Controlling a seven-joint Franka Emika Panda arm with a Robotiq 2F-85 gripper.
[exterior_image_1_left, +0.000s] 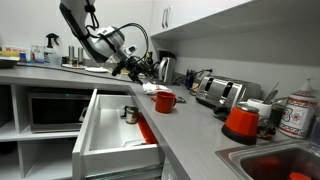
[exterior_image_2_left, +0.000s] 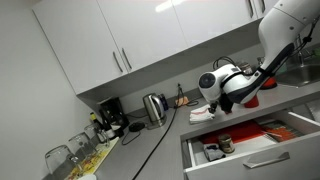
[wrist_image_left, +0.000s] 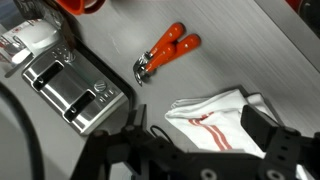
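Note:
My gripper stands open above the counter, its dark fingers spread wide with nothing held. Below and between them in the wrist view lies a crumpled white towel with red stripes. From the side, the gripper hangs over the far part of the counter, close to the towel. The other exterior view has the gripper just by the towel; whether they touch cannot be told. An open white drawer sits below the counter edge, holding a jar.
A red mug stands near the counter edge. Orange-handled tools and a silver toaster lie beyond the towel. A red moka pot is by the sink. A kettle stands on the other counter.

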